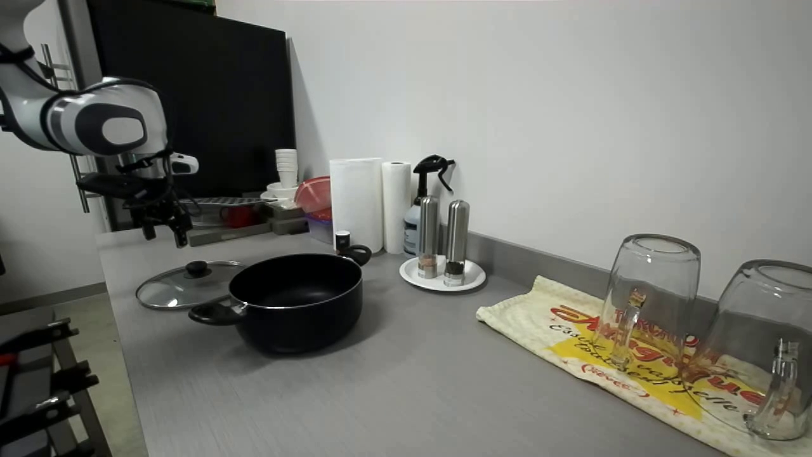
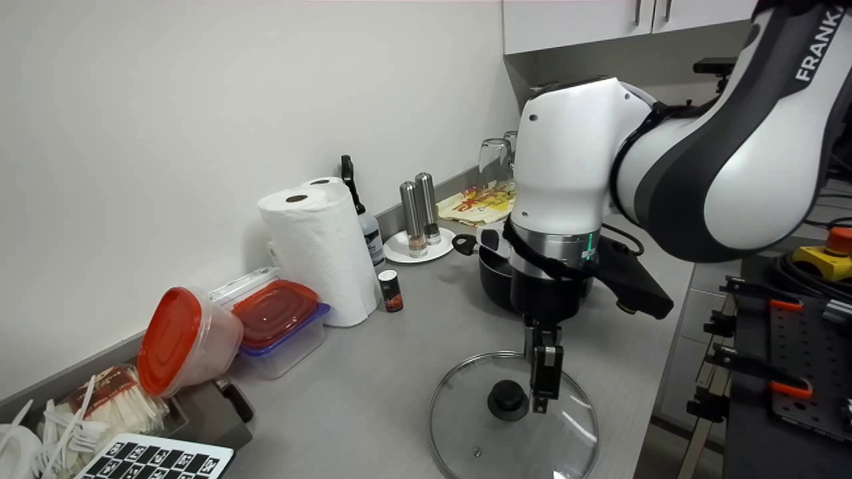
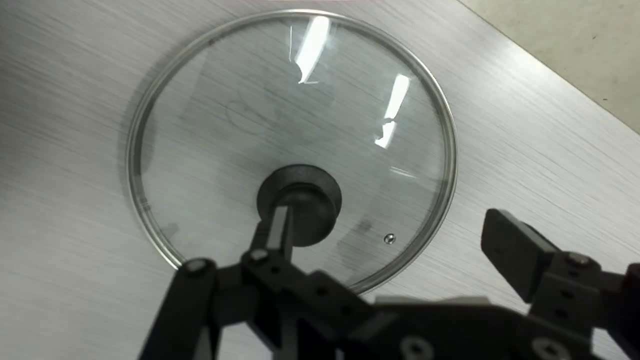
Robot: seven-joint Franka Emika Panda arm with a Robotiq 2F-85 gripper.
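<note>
A round glass lid (image 3: 204, 144) with a metal rim and a black knob (image 3: 309, 216) lies flat on the counter. In exterior view 1 the lid (image 1: 171, 291) sits left of a black two-handled pot (image 1: 301, 324), which has no cover on it. My gripper (image 1: 165, 235) hangs above the counter, higher than the lid and apart from it. It is open, its fingers (image 3: 516, 252) spread wide with nothing between them. From the wrist, one finger overlaps the edge of the knob. Exterior view 2 shows the gripper (image 2: 544, 403) over the lid, partly seen edge-on.
Paper towel rolls (image 1: 356, 202), a small spice jar (image 2: 391, 291) and a plate (image 1: 415, 278) with two grinders stand along the wall. Plastic containers (image 2: 275, 319) are near the back. Two upturned glass mugs (image 1: 647, 297) rest on a cloth. The counter's front middle is clear.
</note>
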